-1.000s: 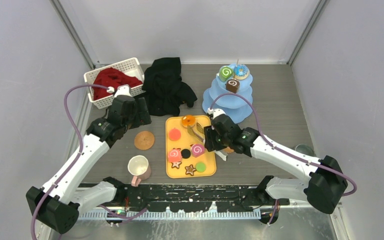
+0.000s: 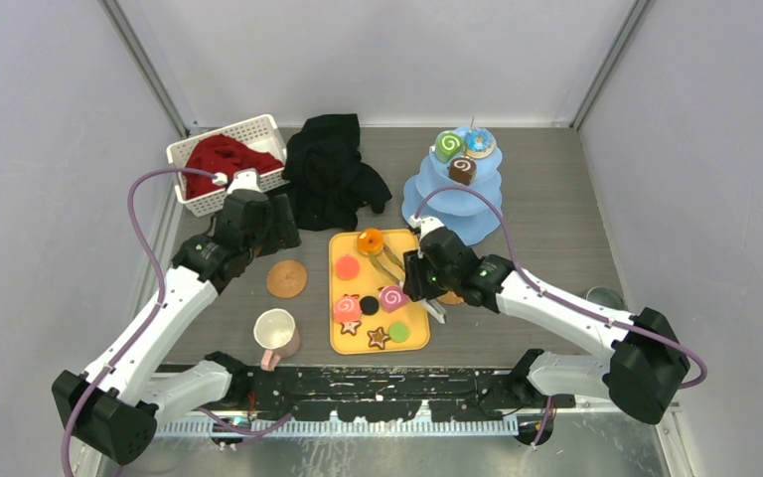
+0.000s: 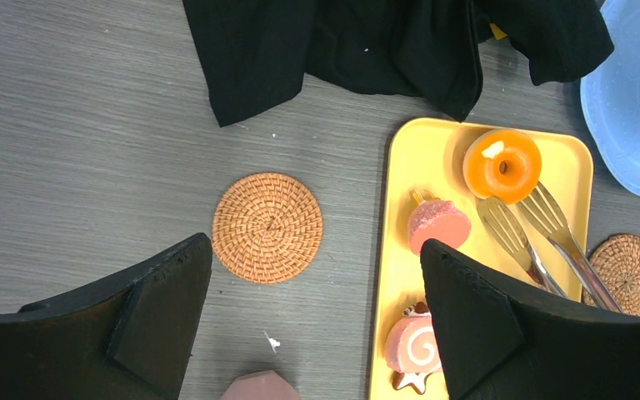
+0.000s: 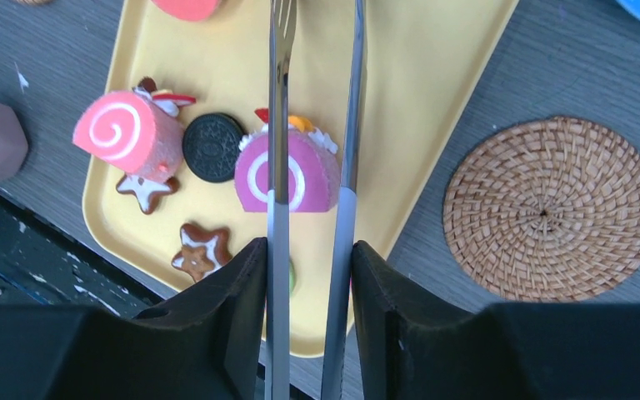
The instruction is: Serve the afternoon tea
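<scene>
My right gripper stands part open above the yellow tray (image 2: 341, 338). A pair of tongs with fork-shaped ends lies between its fingers, one silver arm (image 4: 278, 275) along the left finger and the other arm (image 4: 340, 267) along the right, with a gap between them. Their tines reach toward an orange donut (image 3: 502, 165). Also on the tray are a purple roll (image 4: 312, 171), a pink roll (image 4: 129, 133), a black cookie (image 4: 214, 147), star cookies and a pink round cake (image 3: 438, 223). My left gripper hangs open and empty at the left, near a woven coaster (image 3: 267, 227).
A pink mug (image 2: 276, 333) stands left of the tray. Behind are a blue tiered stand (image 2: 467, 204) bearing cakes, a black cloth (image 2: 328, 174) and a white basket (image 2: 258, 129) with red cloth. Another woven coaster (image 4: 552, 208) lies right of the tray.
The right gripper shifted slightly left, and the tongs moved with it. The orange donut sits a little farther left. The left arm stayed still.
</scene>
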